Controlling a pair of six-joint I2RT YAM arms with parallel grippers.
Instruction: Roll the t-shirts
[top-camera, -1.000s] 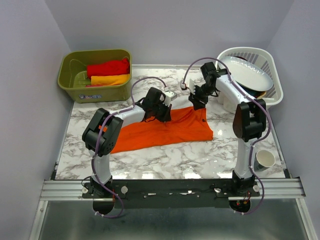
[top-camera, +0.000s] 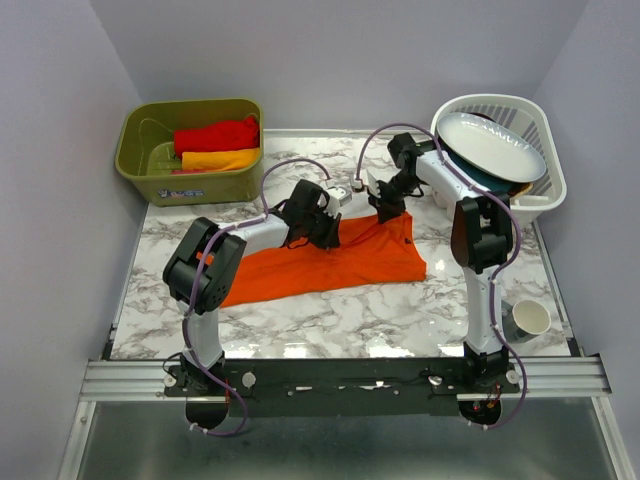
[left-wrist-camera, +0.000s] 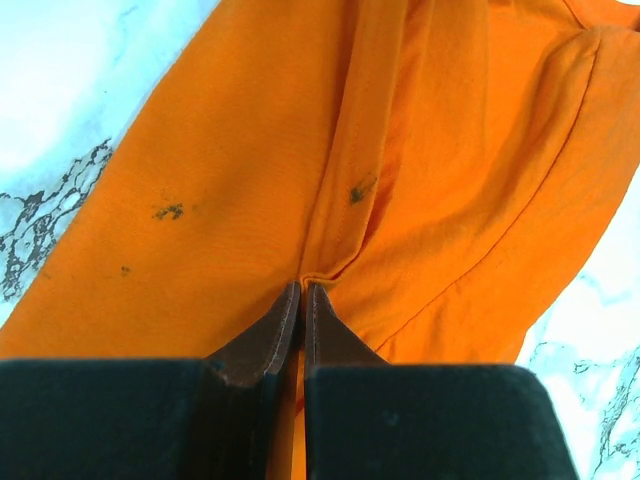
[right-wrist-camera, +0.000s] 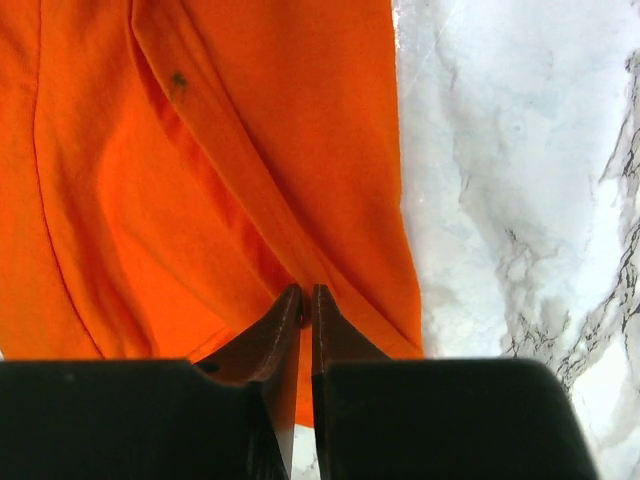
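Note:
An orange T-shirt (top-camera: 290, 270) lies spread on the marble surface, with a long narrow fold along its upper part (left-wrist-camera: 350, 180). My left gripper is shut on that fold, down at the cloth near the middle of the shirt. My right gripper is at the fold near the shirt's right end, its fingertips close together with a small gap, touching or just over the cloth; whether cloth is between them is unclear.
A green bin (top-camera: 140, 140) with red and yellow folded cloths stands back left. A white basket (top-camera: 550, 195) holding plates and other items is back right, close beside my right arm. A cup (top-camera: 527, 320) stands front right.
My right arm has come down and leftward onto the shirt's right part. My left gripper has moved only slightly, a little toward the front.

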